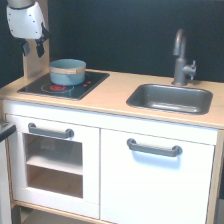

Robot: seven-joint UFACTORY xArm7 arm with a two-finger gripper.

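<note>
My gripper (pixel 33 48) hangs in the upper left corner, below the white arm. Its two dark fingers look spread apart, and nothing shows between them, so it appears open. A blue-grey pot (pixel 67 75) with a pale band sits on the black stovetop (pixel 38 88), to the right of my gripper and lower in the view. There is a gap between the gripper and the pot. The inside of the pot cannot be made out clearly.
A metal sink (pixel 170 98) with a grey faucet (pixel 180 60) is set into the right of the wooden counter (pixel 115 92). Bare counter lies between stovetop and sink. Below are a white windowed oven door (pixel 55 133) and a white cabinet door (pixel 150 180), both with dark handles.
</note>
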